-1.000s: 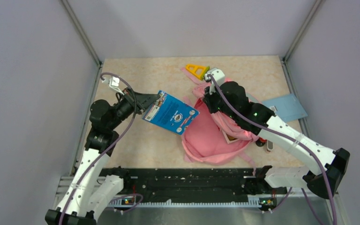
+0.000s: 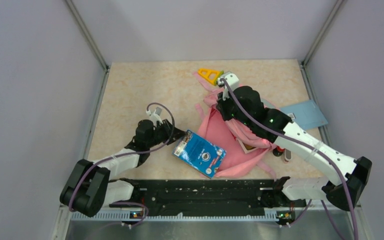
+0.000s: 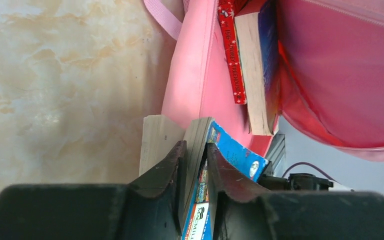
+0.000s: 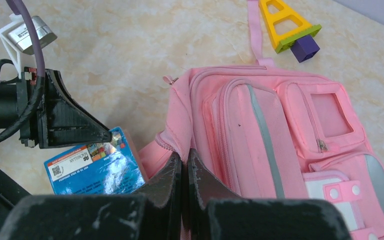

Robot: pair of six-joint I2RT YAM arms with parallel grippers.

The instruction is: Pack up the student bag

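The pink bag lies open across the table's middle. My right gripper is shut on the bag's upper flap edge, cloth bunching into the fingertips, and holds it up. The blue book slants at the bag's left lower edge, partly over the opening. My left gripper has its fingers closed on the book's cover and some of its pages, at the page-edge side. Cream page edges also show left of the left finger. Inside the bag, a red-spined book and a thicker book stand side by side.
A yellow triangular toy and a purple block lie behind the bag. To the right are a light-blue folder and small items beside the right arm. The table's left side is free.
The left gripper carried the blue book right and toward the front, bringing it to the bag's lower left edge. The right gripper stays at the flap, nearly still.
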